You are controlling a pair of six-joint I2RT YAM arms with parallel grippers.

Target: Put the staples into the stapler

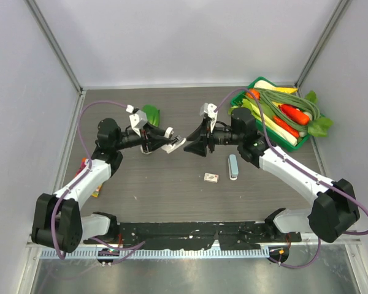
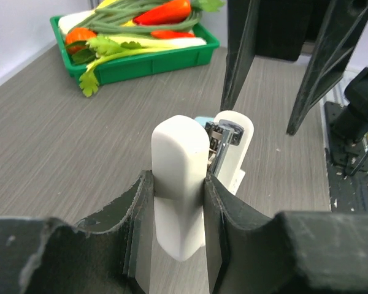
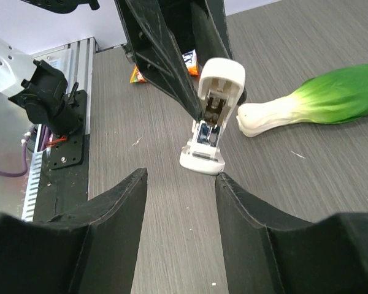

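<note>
A white stapler is held in the air between the two arms, swung open so its metal staple channel shows. My left gripper is shut on its white upper arm. The stapler's base stands out toward my right gripper, which is open; its fingers are apart with nothing between them, close to the base's end. On the table lies a small white box with red marks, perhaps staples. To its right is a light-blue, long narrow object, perhaps another stapler.
A green basket of vegetables fills the back right corner. A bok choy lies behind the left gripper, and an orange-red packet sits near the left arm. The front middle of the table is clear.
</note>
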